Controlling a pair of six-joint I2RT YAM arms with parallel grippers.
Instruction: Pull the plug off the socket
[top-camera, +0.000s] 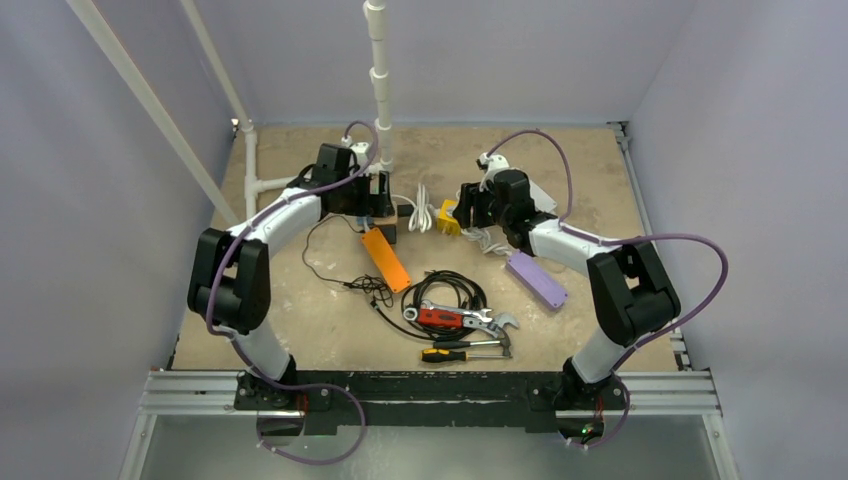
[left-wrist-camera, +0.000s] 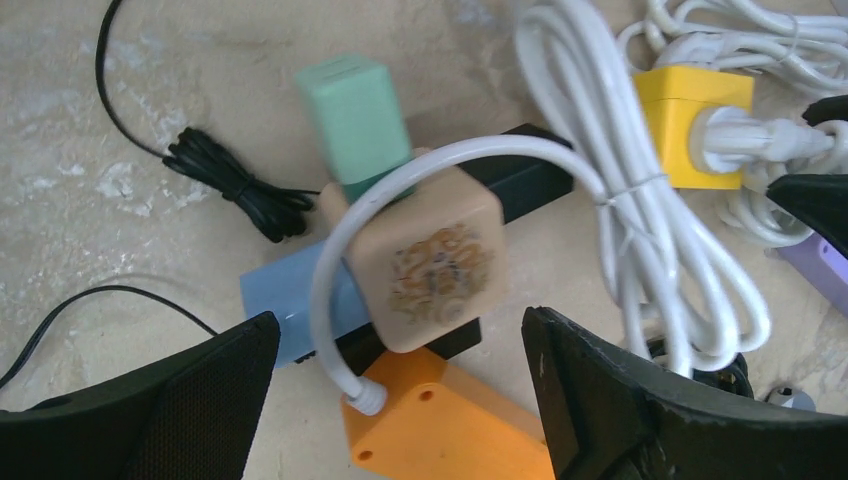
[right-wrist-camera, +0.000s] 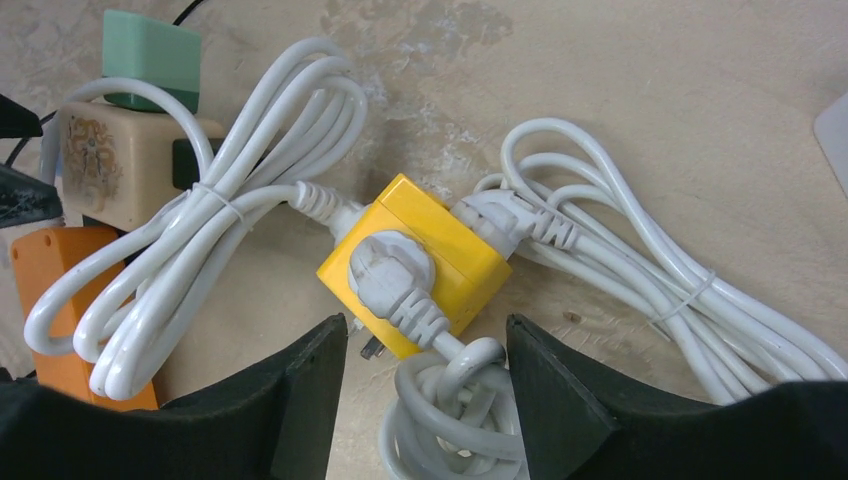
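Note:
The yellow socket block (right-wrist-camera: 465, 265) lies on the table with three white plugs seated in its sides. One plug (right-wrist-camera: 392, 275) faces my right gripper, which stands part open above the coiled cord, nothing between its fingers. Another white plug (right-wrist-camera: 495, 222) enters the block's right side, and a third plug (right-wrist-camera: 330, 208) its left. In the left wrist view the yellow block (left-wrist-camera: 690, 100) shows at upper right. My left gripper hangs open over the wooden block (left-wrist-camera: 430, 260) and the looping white cord, holding nothing.
Orange (top-camera: 386, 260) and purple (top-camera: 537, 280) power strips lie at either side. A green block (left-wrist-camera: 358, 120) and blue piece (left-wrist-camera: 290, 300) adjoin the wooden block. Tools and black cable (top-camera: 450, 310) fill the front middle. Bare table lies behind the socket.

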